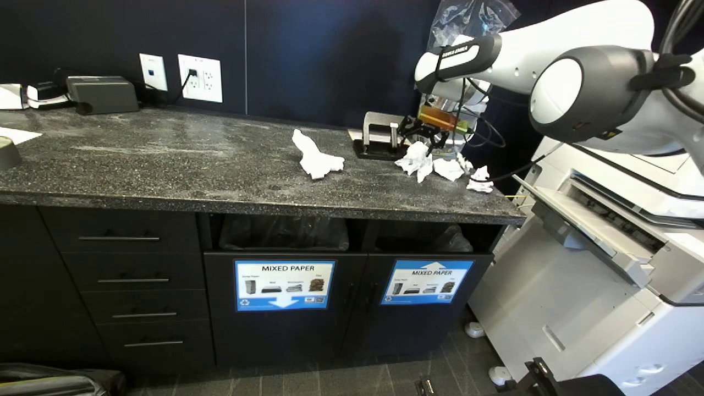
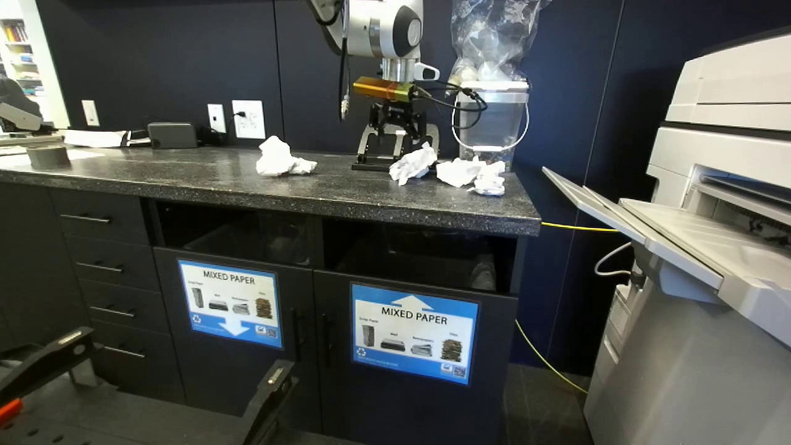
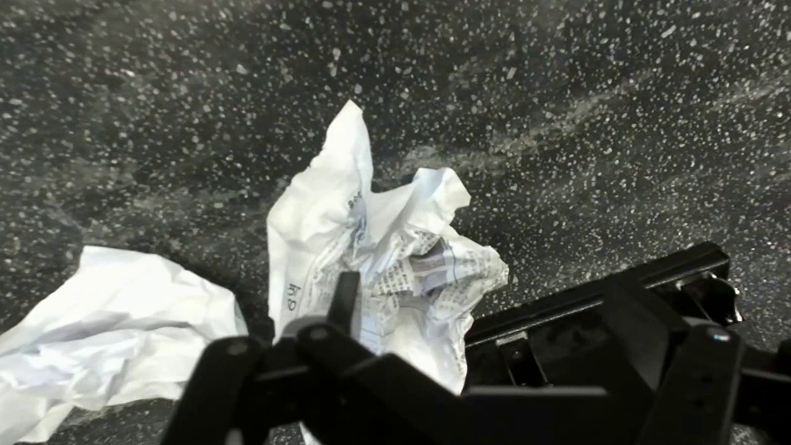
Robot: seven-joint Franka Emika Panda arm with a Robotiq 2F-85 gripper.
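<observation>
Above the right part of the counter, my gripper point(image 1: 421, 138) is open and points down, with nothing held. Close beneath it lies a crumpled sheet of white paper point(image 1: 415, 160), its printed folds facing up in the wrist view; the black fingers partly cover this paper point(image 3: 415, 222). Whether they touch it I cannot tell. Two more crumpled papers lie to its right, a middle one point(image 1: 449, 169) and an end one point(image 1: 481, 181). A separate crumpled paper point(image 1: 317, 158) rests farther left on the counter.
A black and grey hole punch point(image 1: 377, 149) stands right behind the gripper's paper. A clear bucket point(image 2: 495, 118) with a plastic bag is at the back right. Below the counter point(image 1: 198, 161) are two open bin slots. The counter's middle left is bare.
</observation>
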